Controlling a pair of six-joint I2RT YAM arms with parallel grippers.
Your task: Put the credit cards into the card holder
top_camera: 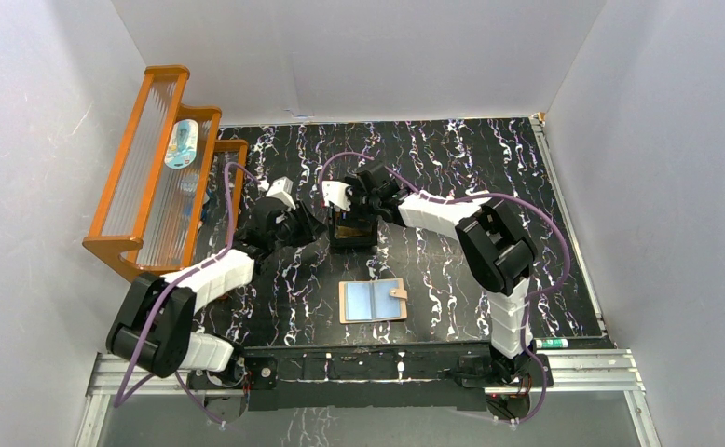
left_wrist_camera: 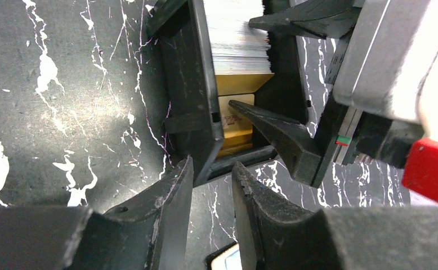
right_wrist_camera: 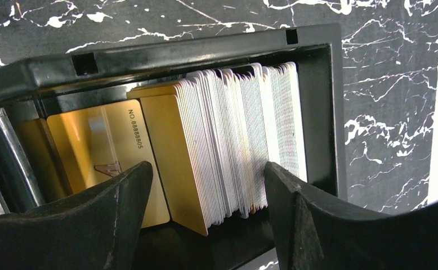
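A black box holds a row of white-edged cards and gold cards, one lying tilted with a printed number. My right gripper is over it in the right wrist view, part open, one finger on or close to the white stack, the other by the gold card. My left gripper is just left of the box; in the left wrist view its fingers stand a little apart, nothing seen between them. The card holder, an open booklet with blue pages, lies in front of the box.
An orange wooden shelf with a blue package stands at the left. The right half of the black marble table and its back are mostly clear. Grey walls surround the table.
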